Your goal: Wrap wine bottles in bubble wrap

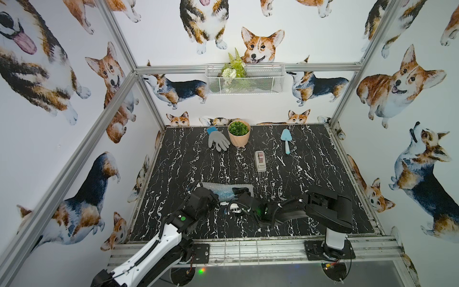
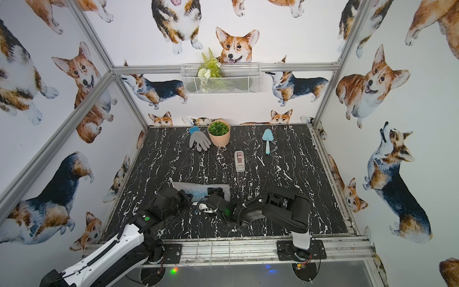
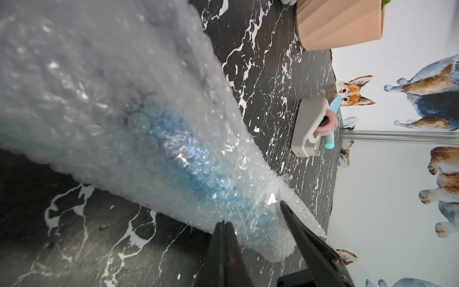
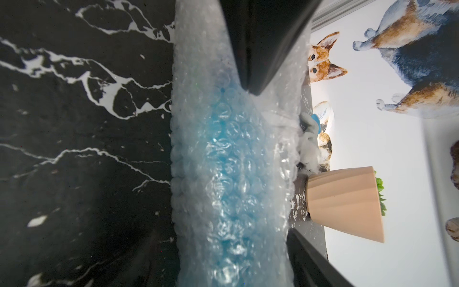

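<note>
The wine bottle lies on its side inside bubble wrap [image 1: 223,187], its blue colour showing through in both wrist views. The wrap surrounds the visible length of it. My left gripper is shut, its tips against or just above the wrap's surface; nothing shows between them. In the right wrist view that gripper's pointed tips overlap the wrap [image 4: 229,167] beside a smooth clear patch [image 4: 279,119], possibly tape. The right gripper is open, a finger [image 4: 308,253] beside the wrap's far side and a dark, blurred one near its other side.
A tape dispenser [image 1: 260,161] stands behind the wrap. Along the back are a grey glove [image 1: 219,140], a potted plant [image 1: 239,134] and a light blue trowel [image 1: 286,140]. Bare tabletop lies right of the dispenser. A wire basket [image 1: 267,83] hangs on the back wall.
</note>
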